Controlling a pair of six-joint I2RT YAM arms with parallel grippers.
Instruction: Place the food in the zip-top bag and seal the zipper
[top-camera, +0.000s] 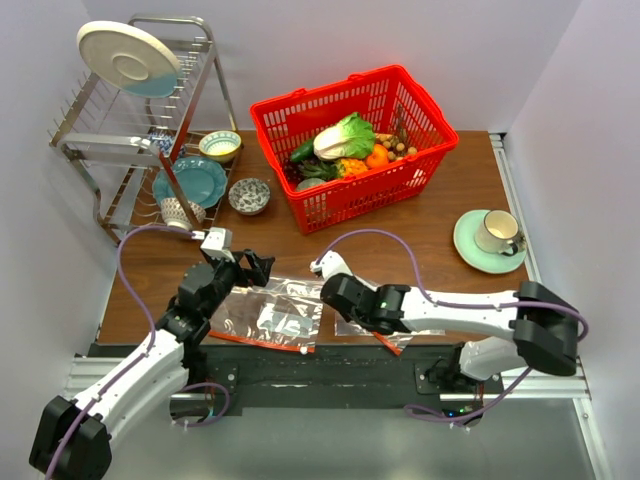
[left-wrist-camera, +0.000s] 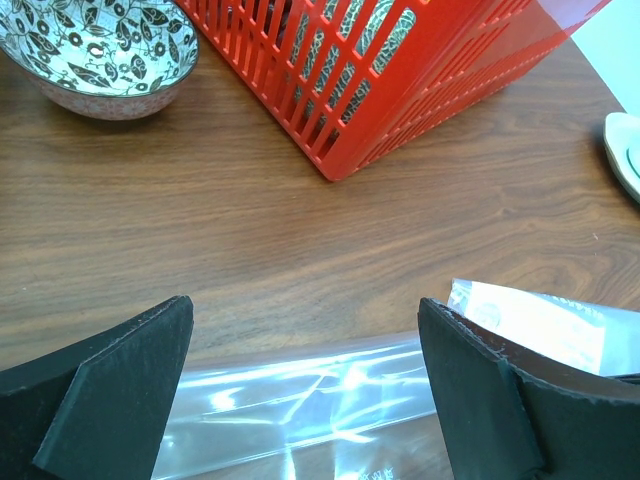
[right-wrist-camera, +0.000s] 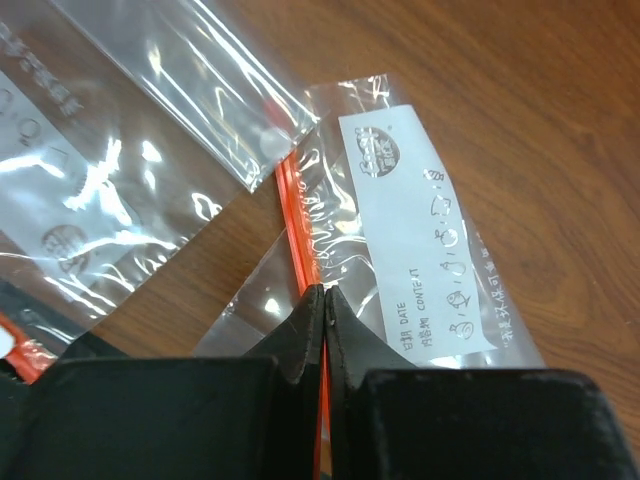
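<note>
Two clear zip bags lie flat on the table. The left bag (top-camera: 270, 312) has its orange zipper along the front edge. The right bag (right-wrist-camera: 500, 290), with a white label (right-wrist-camera: 415, 230) and an orange zipper (right-wrist-camera: 297, 225), is mostly covered by my right arm from above. My right gripper is shut with its tips over that zipper; orange shows in the slit between the fingers, but I cannot tell whether they pinch it. My left gripper stands open above the left bag, nothing between its fingers. Lettuce (top-camera: 345, 137) and other vegetables are in the red basket (top-camera: 310, 210).
A dish rack (top-camera: 130, 150) with plates and bowls stands at back left, a patterned bowl (top-camera: 249, 196) beside it. On the right a cup (top-camera: 497, 232) rests on a green plate (top-camera: 468, 240). Table between basket and bags is clear.
</note>
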